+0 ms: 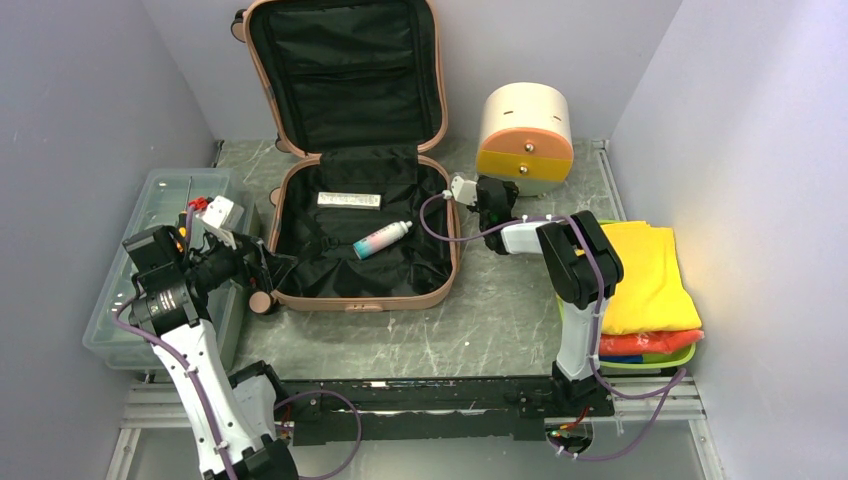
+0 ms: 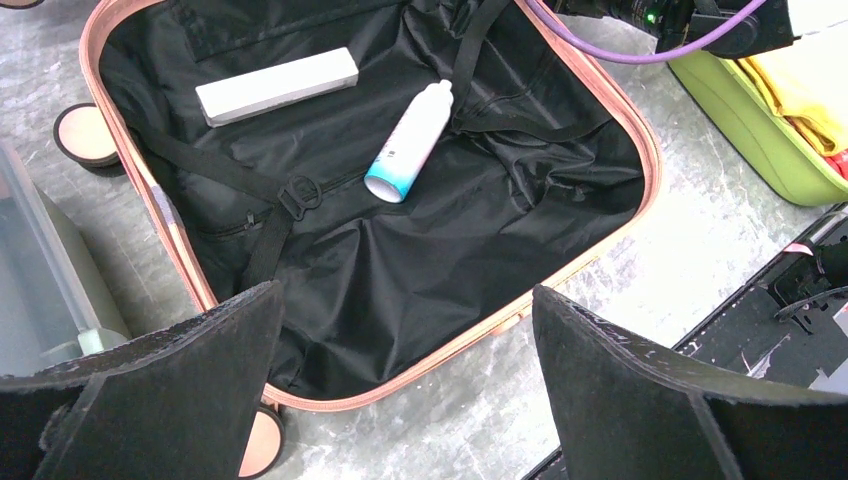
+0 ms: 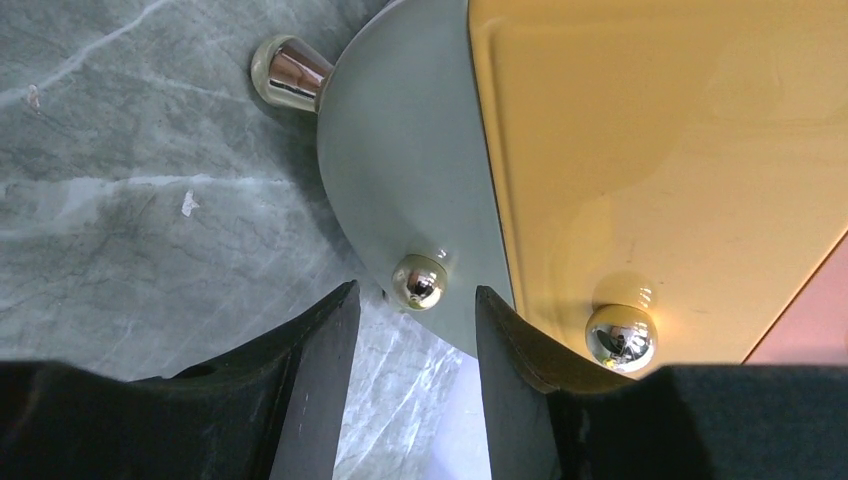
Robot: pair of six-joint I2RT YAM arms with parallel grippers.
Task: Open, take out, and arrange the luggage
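Note:
The open suitcase [image 1: 364, 303] holds a long white box [image 1: 349, 200] and a white-and-teal bottle [image 1: 381, 239]. My left gripper hangs over the suitcase's left front, open and empty. At the back right stands a rounded cabinet [image 1: 524, 110] with coloured drawers. In the right wrist view my right gripper is part open at the lowest grey drawer [image 3: 400, 150], its fingertips beside a round metal knob [image 3: 419, 281]; the knob of the yellow drawer [image 3: 660, 150] lies further right.
A green bin [image 1: 680, 350] with yellow and red folded cloths stands at the right. A translucent lidded box [image 1: 120, 300] is at the left under my left arm. The counter in front of the suitcase is clear.

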